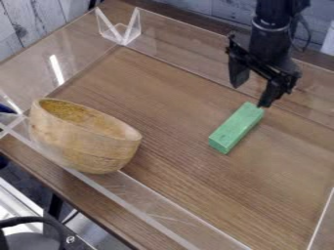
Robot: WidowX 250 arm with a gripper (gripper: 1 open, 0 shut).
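A green rectangular block [236, 128] lies flat at the middle right of the wooden table, angled from lower left to upper right. Behind it stands the dark gripper [253, 78], open, its two fingers apart above the table beyond the block's far end. I see nothing held between them.
A large wooden bowl [84, 137] sits at the lower left. A small white wire-like object [117, 25] is at the back left. A dark round shape lies at the bottom left corner. The table's centre and front right are clear.
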